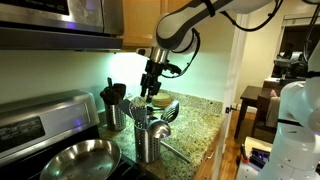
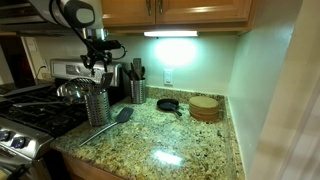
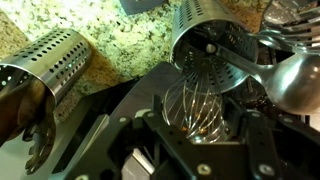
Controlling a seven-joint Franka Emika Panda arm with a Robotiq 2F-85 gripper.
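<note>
In the wrist view, a wire whisk shows its loops between the spread fingers of my gripper. The gripper is at least partly open, and whether a finger touches the wires is unclear. Behind the whisk lies a perforated metal utensil holder, with a ladle leaning out of it. Exterior view 1 has my gripper pointing down over the holder at the counter's edge. In exterior view 2 the gripper is above the same holder, among its utensils.
A second perforated holder with dark utensils stands close by. A steel pan rests on the stove. One long dark spatula leans across the counter. Farther along are a black pan and stacked tan plates; the granite counter is clear in front.
</note>
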